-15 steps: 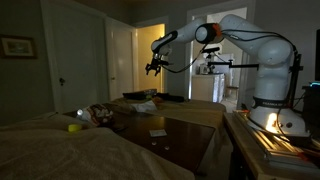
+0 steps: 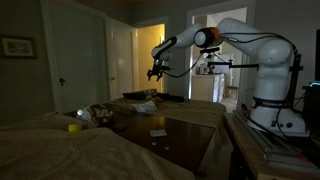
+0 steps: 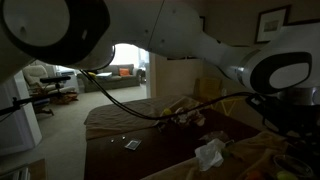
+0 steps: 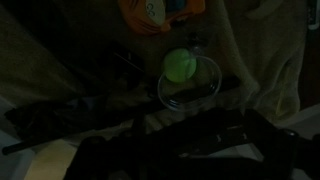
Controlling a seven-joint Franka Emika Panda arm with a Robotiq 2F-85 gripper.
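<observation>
In exterior view 1, my gripper (image 2: pixel 157 72) hangs at the end of the outstretched arm, above the far end of the table. The wrist view is very dark; the dark fingers reach in from its lower edge, apart, and nothing shows between them. Ahead of them in that view lie a round green thing (image 4: pixel 180 65) and a clear round container (image 4: pixel 205 84). The green thing overlaps the container's rim; whether it is inside cannot be told. An orange item (image 4: pixel 160 14) with pale patches sits at the top edge.
A white crumpled item (image 3: pixel 210 154) lies on the dark tabletop (image 2: pixel 185 145), and a small white card (image 2: pixel 158 133) lies nearer. Brown cloth (image 2: pixel 60 150) covers the near side, with a yellow round item (image 2: pixel 75 127) beside a colourful bundle (image 2: pixel 97 114). The tabletop around the card is mostly clear.
My gripper has come down slightly and shifted a little to the right in exterior view 1. The things on the table look unmoved.
</observation>
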